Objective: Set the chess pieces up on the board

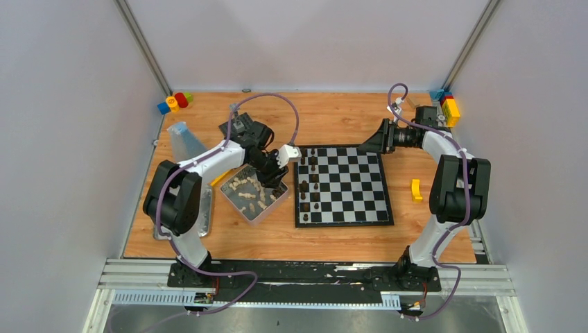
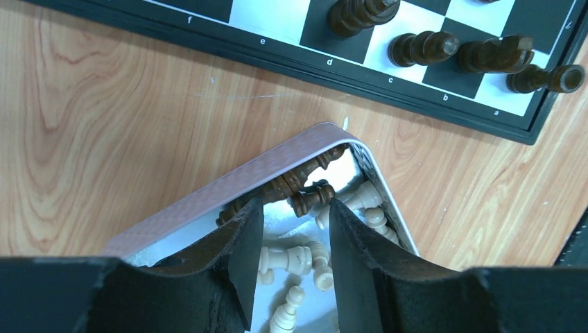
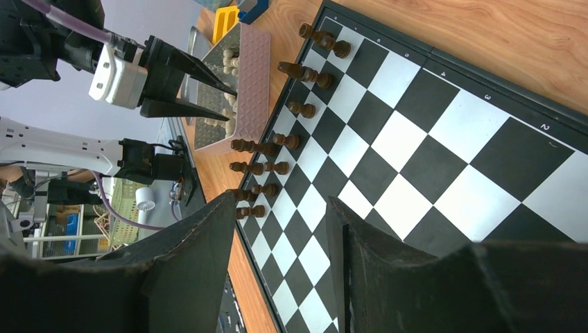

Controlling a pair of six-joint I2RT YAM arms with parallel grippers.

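Observation:
The chessboard (image 1: 343, 223) lies flat in mid-table, with several dark pieces (image 3: 301, 109) upright along its left side. Left of it stands the pinkish bin (image 1: 256, 220), where light pieces (image 2: 286, 260) lie loose. Several dark pieces (image 2: 281, 186) rest in the bin's corner nearest the board. Over that corner is my left gripper, its fingers parted. A short dark piece (image 2: 313, 199) shows between the fingertips in the left wrist view, not clamped. My right gripper is open above the board's far right corner, its fingers holding nothing.
A yellow block (image 1: 416, 190) lies right of the board. Coloured blocks (image 1: 177, 102) sit at the back left and more (image 1: 449, 107) at the back right. A metal tray (image 1: 202, 216) is left of the bin. Most of the board's squares are empty.

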